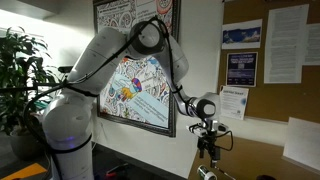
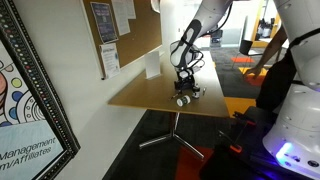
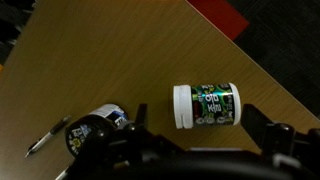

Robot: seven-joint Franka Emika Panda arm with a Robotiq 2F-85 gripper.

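A small bottle [image 3: 207, 105] with a white cap and a dark, colourful label lies on its side on the wooden table in the wrist view. My gripper is open above the table, its two dark fingers set wide apart, and the bottle shows between and just beyond them. In the first exterior view the gripper [image 1: 209, 155] points down, with the white bottle [image 1: 206, 173] beneath it at the picture's bottom edge. Nothing is held. A black-lidded jar [image 3: 95, 128] stands left of the bottle, partly behind the left finger.
A pen [image 3: 47, 136] lies left of the jar. Beyond the table edge the dark floor and a red patch [image 3: 222, 16] show. A white sheet [image 2: 153, 65] stands at the table's back; the table's left part [image 2: 140, 95] is clear.
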